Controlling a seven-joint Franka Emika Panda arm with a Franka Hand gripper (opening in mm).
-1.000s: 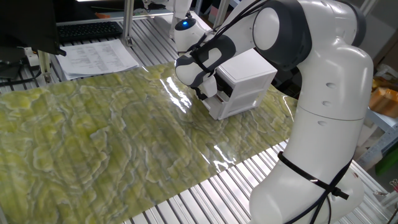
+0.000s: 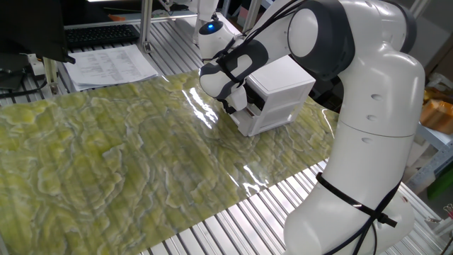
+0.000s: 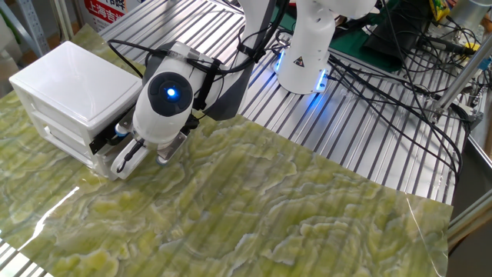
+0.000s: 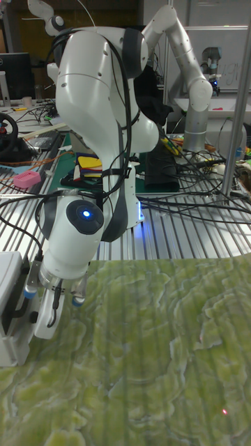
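A white drawer cabinet (image 3: 81, 81) stands on the green marbled sheet (image 3: 292, 208), its smooth top clear. My gripper (image 3: 106, 141) is lowered against the cabinet's drawer side, tilted toward it. Low on that side, a drawer (image 2: 244, 124) seems to stick out a little from the body. The wrist covers most of the fingers in every view, so how the fingers stand and whether they touch the drawer cannot be made out. In exterior view 3 only the near edge of the cabinet (image 4: 9, 297) shows, beside my hand.
Most of the green sheet lies bare. Beyond it, the ribbed metal table (image 3: 369, 146) carries loose black cables (image 3: 415, 131). A stack of papers (image 2: 110, 67) and a keyboard (image 2: 102, 34) lie at the far left in exterior view 1. Another robot arm (image 4: 178, 59) stands in the background.
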